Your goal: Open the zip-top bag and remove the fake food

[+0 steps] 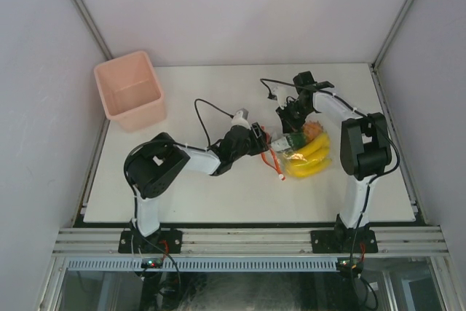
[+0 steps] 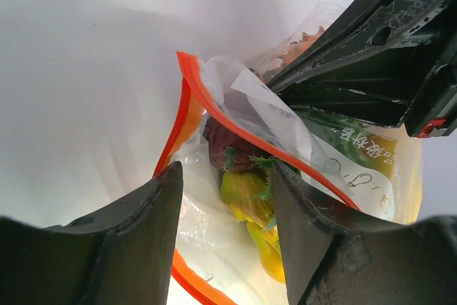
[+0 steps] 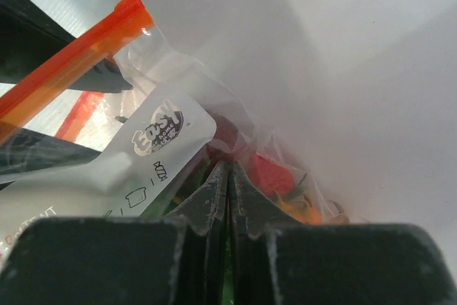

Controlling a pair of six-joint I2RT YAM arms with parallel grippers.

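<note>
The zip top bag [image 1: 291, 158] lies open, orange-rimmed, with yellow bananas [image 1: 309, 162], a round orange-brown item [image 1: 313, 129] and green items inside; the left wrist view also shows a dark red item [image 2: 227, 144]. My left gripper stands open at the bag's mouth, fingers either side of the opening. My right gripper is shut against the bag's upper part, pressed into the crumpled plastic near a red item [image 3: 271, 175]; whether anything thin sits between its tips cannot be seen.
A pink bin [image 1: 131, 111] stands empty at the back left. The white table [image 1: 218, 202] is clear at the front and around the bin. Both arms crowd round the bag at the centre right.
</note>
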